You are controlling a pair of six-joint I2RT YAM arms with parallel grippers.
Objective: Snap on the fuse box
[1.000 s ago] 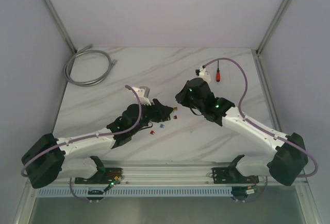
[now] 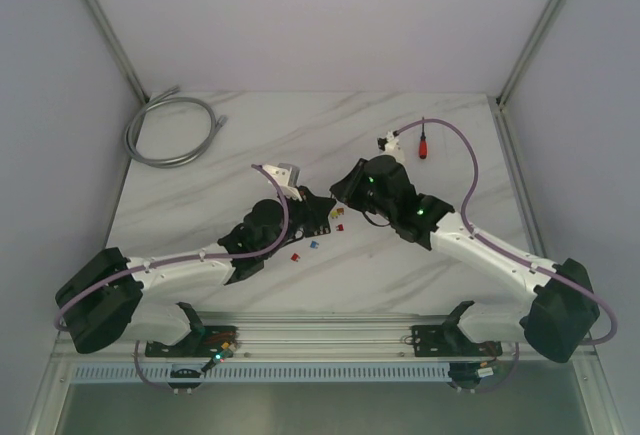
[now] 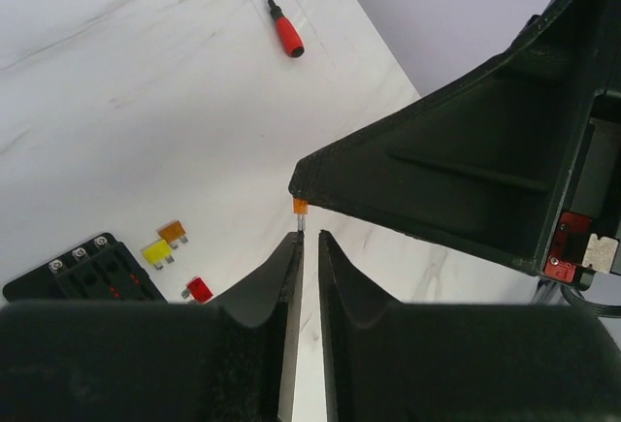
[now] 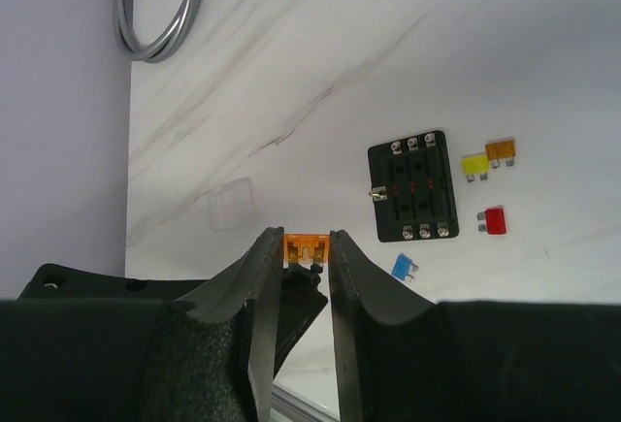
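Note:
An orange fuse (image 4: 306, 245) is held in my shut right gripper. My left gripper faces the right one, its narrowly parted fingertips at the fuse's silver prongs in the left wrist view; whether they touch is unclear. The black fuse box (image 4: 411, 189) lies on the table (image 4: 291, 121) beneath the grippers, with loose yellow (image 4: 474, 165), orange (image 4: 501, 148), red (image 4: 494, 220) and blue (image 4: 403, 267) fuses around it.
A coiled grey hose (image 2: 170, 160) lies at the back left. A red screwdriver (image 2: 423, 147) lies at the back right. The table's middle rear is clear.
Both grippers have come closer together over the fuse box, the left moving up in the top view, the right slightly leftward.

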